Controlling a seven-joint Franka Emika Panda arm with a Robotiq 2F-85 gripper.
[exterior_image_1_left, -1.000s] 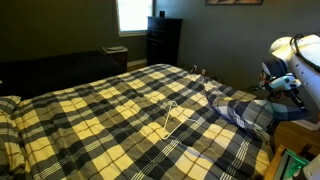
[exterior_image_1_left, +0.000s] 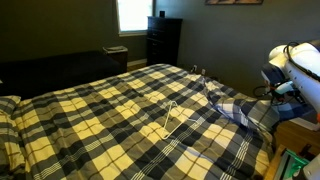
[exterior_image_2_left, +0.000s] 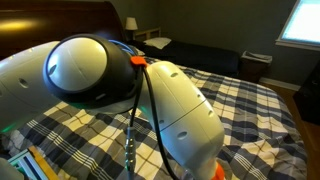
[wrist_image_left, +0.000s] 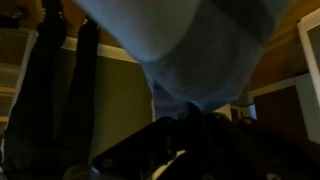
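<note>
A black, white and grey checked blanket (exterior_image_1_left: 110, 125) covers the bed. In the wrist view, a blurred fold of the blanket (wrist_image_left: 205, 60) narrows down to the dark fingers of my gripper, which is shut on it. My gripper (exterior_image_1_left: 266, 92) is small and dark at the bed's far right side in exterior view 1, where the blanket looks drawn up and rumpled. Its fingertips are hard to make out there. The white arm (exterior_image_2_left: 165, 105) hides the gripper in exterior view 2.
A white wire hanger (exterior_image_1_left: 172, 118) lies on the middle of the blanket. A dark dresser (exterior_image_1_left: 163, 42) and a small nightstand (exterior_image_1_left: 116, 55) stand at the back. Wooden floor shows beyond the bed's right edge.
The arm and gripper at the right have shifted slightly over the last second. The hanger and the rest of the blanket look unchanged.
</note>
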